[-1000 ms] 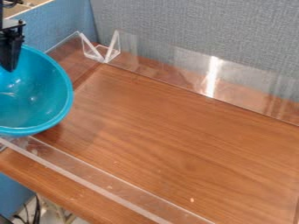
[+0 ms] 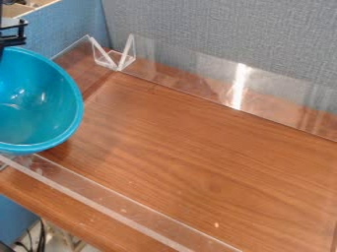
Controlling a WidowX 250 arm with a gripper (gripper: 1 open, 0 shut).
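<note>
A glossy teal bowl [image 2: 46, 113] fills the left side of the view, cut off by the frame's edge and tilted a little. Just above its back rim, at the far left edge, a small dark part of my gripper [image 2: 11, 31] shows, mostly out of frame. Whether its fingers are open or shut cannot be seen.
The wooden table [image 2: 211, 167] is bare across the middle and right. Clear plastic walls [image 2: 238, 89] run along its back and front-left edges, with clear brackets [image 2: 114, 57] at the back-left corner. Cables hang below at the bottom left.
My gripper has moved slightly up and to the left, further out of view. The bowl looks almost the same.
</note>
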